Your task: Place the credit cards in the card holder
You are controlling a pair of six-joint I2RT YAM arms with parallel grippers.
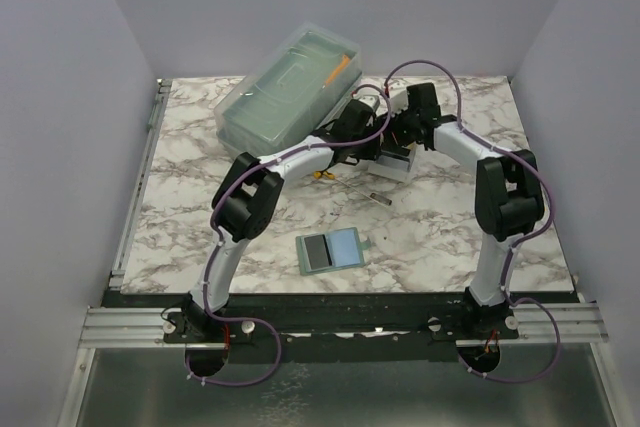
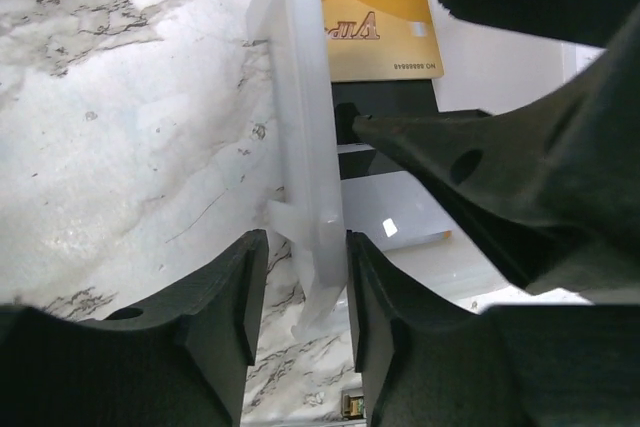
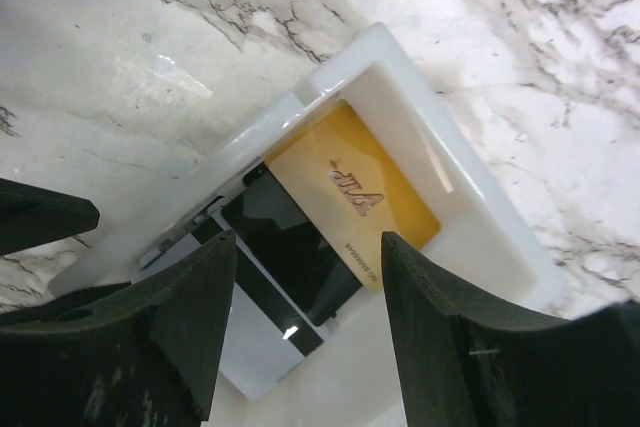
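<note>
The white box [image 1: 397,169] at the table's back holds a gold credit card [image 3: 350,187], a black card [image 3: 290,247] and a silver-grey card [image 3: 235,332], lying side by side. My left gripper straddles one wall of this box [image 2: 318,147]. The wall sits close to its right-hand finger, while a gap shows on the other side. Above the cards, my right gripper is open with nothing held. Near the front lies what looks like the card holder [image 1: 333,250], spread flat, with a dark half and a blue half.
A large lidded clear bin [image 1: 290,92] stands behind the left arm. A small thin object [image 1: 380,199] lies in front of the white box, and a yellow item [image 1: 324,175] is near the bin. Free marble surrounds the holder.
</note>
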